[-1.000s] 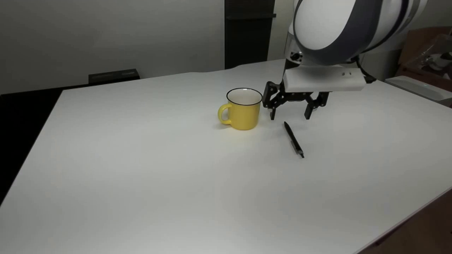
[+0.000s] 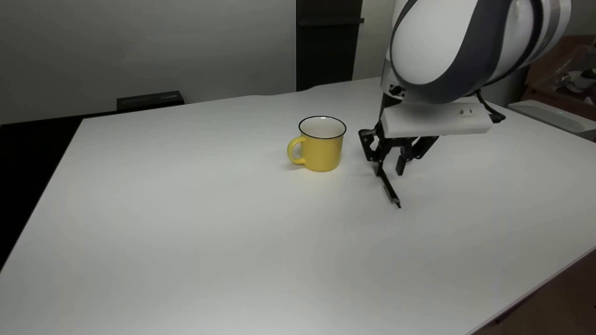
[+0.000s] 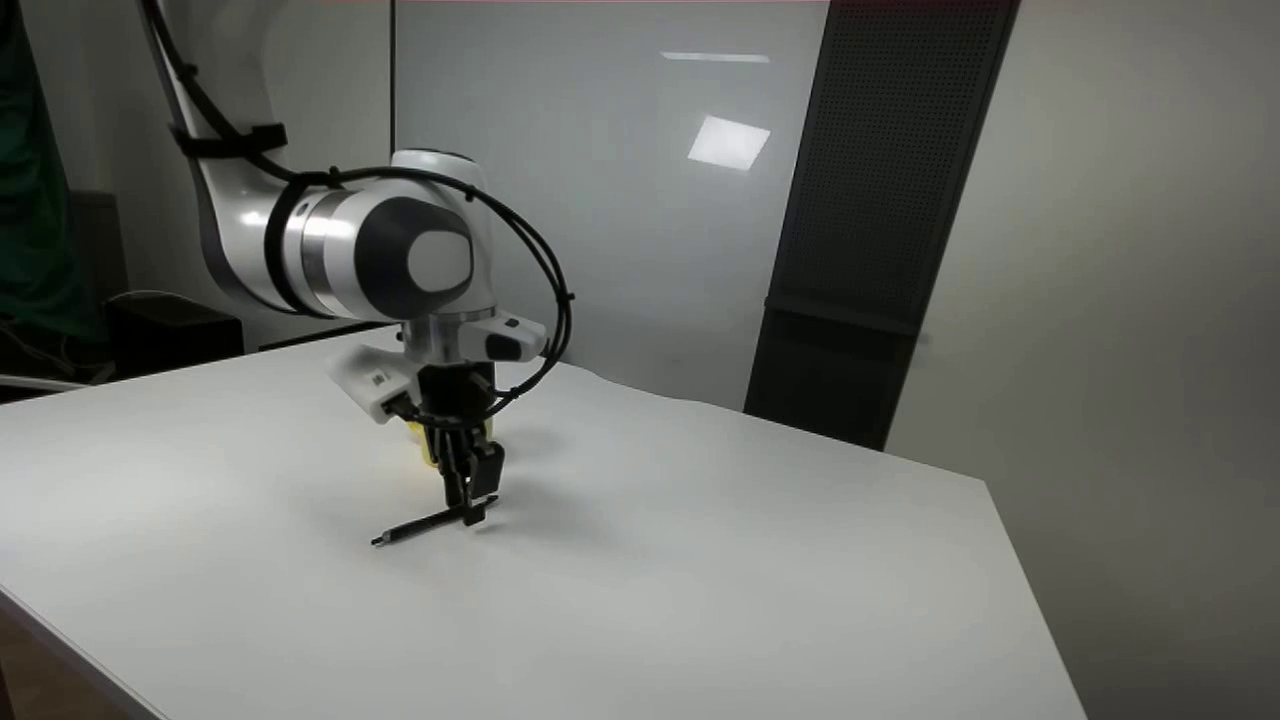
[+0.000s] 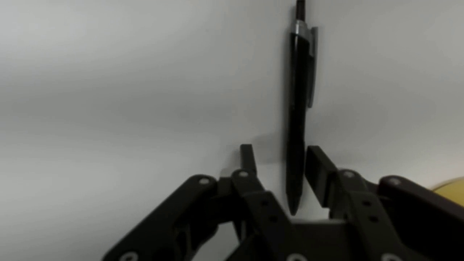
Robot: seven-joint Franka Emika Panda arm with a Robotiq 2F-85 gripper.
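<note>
A black pen (image 4: 297, 100) with a silver band and clip lies flat on the white table. Its pointed end reaches in between the fingers of my gripper, closer to the right-hand finger (image 4: 316, 163) in the wrist view. A gap shows between the pen and the left-hand finger (image 4: 248, 157), so the fingers stand part open around it. In exterior view 1 the gripper (image 2: 389, 170) is low at the far end of the pen (image 2: 390, 190). The yellow mug (image 2: 322, 150), dark-rimmed and upright, stands just left of the gripper there.
The white table (image 2: 184, 234) is bare to the left and in front. In exterior view 2 the mug (image 3: 427, 446) is mostly hidden behind the gripper. A dark box (image 2: 149, 101) sits past the table's back edge.
My gripper has come down and slightly right in exterior view 1, onto the pen's far end. Its fingers have drawn closer together. The pen and mug have stayed in place.
</note>
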